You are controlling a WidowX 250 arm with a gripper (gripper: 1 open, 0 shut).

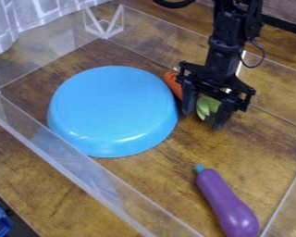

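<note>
My black gripper [210,93] hangs over a green object [207,108] on the wooden floor at the upper right, its fingers around or just above it; I cannot tell whether they grip it. An orange object, like a carrot [176,84], lies just left of the gripper, partly hidden.
A large blue dish [111,107] fills the middle left. A purple eggplant-like object [228,202] lies at the lower right. Clear walls edge the wooden surface [114,194], which has free room at bottom centre and far right.
</note>
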